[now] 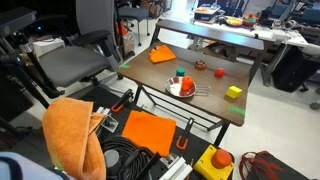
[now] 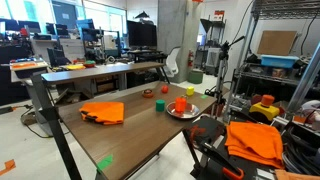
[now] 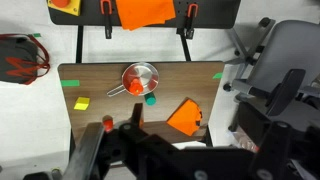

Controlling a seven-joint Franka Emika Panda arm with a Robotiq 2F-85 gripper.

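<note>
From above in the wrist view, my gripper stands open over the table's near side, its dark fingers wide apart with nothing held between them. A metal pan or strainer (image 3: 148, 72) rests on the dark table, a red-orange item (image 3: 136, 87) inside it. Close beside the pan is a small teal cup (image 3: 151, 100). A yellow block (image 3: 82, 103) and an orange cloth (image 3: 185, 117) lie apart on either side. One red item (image 3: 108, 123) is partly hidden near the left finger. Neither exterior view clearly shows the gripper.
Two small reddish items, one round (image 1: 200, 65) and one darker (image 1: 220, 71), sit toward one table side. A raised shelf (image 1: 215, 32) runs along one long edge. Beyond the other edge are an orange cloth (image 1: 148, 130), black cables (image 1: 125, 155) and a yellow box (image 1: 213, 164).
</note>
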